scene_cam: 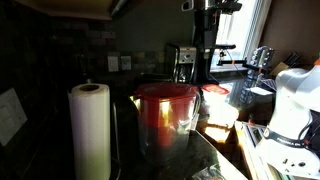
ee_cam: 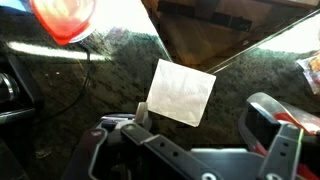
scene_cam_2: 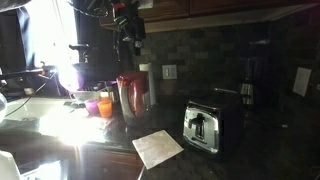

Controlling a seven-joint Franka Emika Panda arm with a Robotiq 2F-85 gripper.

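Observation:
A white square sheet (ee_cam: 180, 92), paper or cloth, lies flat on the dark counter in the wrist view; in exterior view 2 the same white sheet (scene_cam_2: 157, 148) is near the counter's front. My gripper is above the counter, its dark fingers spread wide at the bottom of the wrist view. Nothing shows between them. From the side, the gripper (scene_cam_2: 130, 35) hangs high, clear of the sheet. A clear container with a red lid (scene_cam: 166, 92) stands on the counter. Part of a clear, red-marked container (ee_cam: 272, 108) shows beside the right finger.
A paper towel roll (scene_cam: 90, 130) stands at the left. A chrome toaster (scene_cam_2: 202, 128) is right of the sheet. An orange cup (scene_cam_2: 105, 107) sits near the bright window. Dark cabinet fronts (ee_cam: 210, 35) drop away beyond the counter edge.

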